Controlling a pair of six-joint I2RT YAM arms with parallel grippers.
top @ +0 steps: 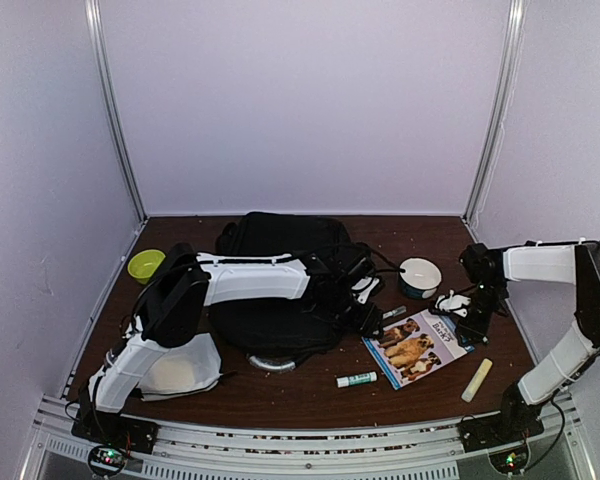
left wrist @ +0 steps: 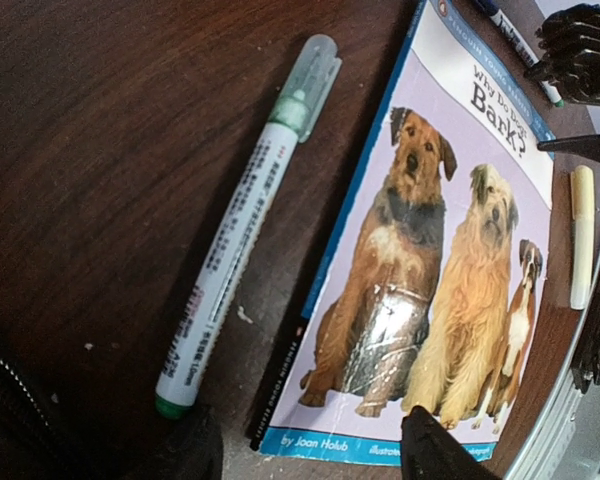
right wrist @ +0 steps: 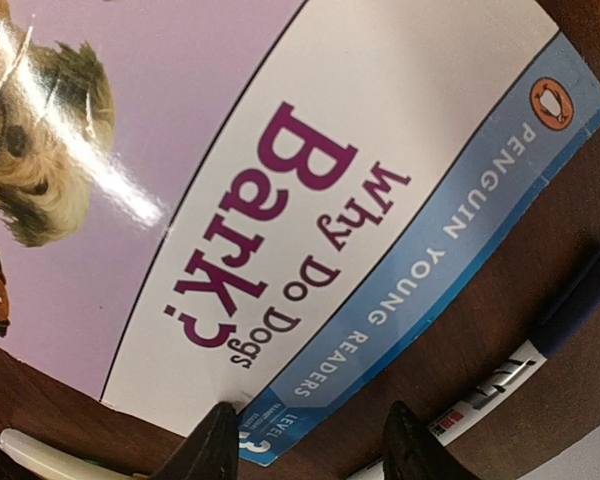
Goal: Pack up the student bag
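The black bag [top: 270, 325] lies flat left of the table's middle, partly covered by my left arm. Beside it is the dog book [top: 412, 352], face up. My left gripper hangs over the book's lower edge, fingers apart and empty. A green-capped marker [left wrist: 232, 250] lies along the book's left side in that view. My right gripper is open, its left fingertip over the book's title-end corner; whether it touches cannot be told. A dark-capped marker [right wrist: 500, 380] lies beyond that edge, partly hidden by the other fingertip.
A glue stick [top: 356, 380] and a pale yellow stick [top: 477, 380] lie near the front. Behind the book stands a white-lined bowl [top: 420, 277]. At left are a green bowl [top: 146, 265] and a clear pouch [top: 180, 368]. Front centre is mostly bare.
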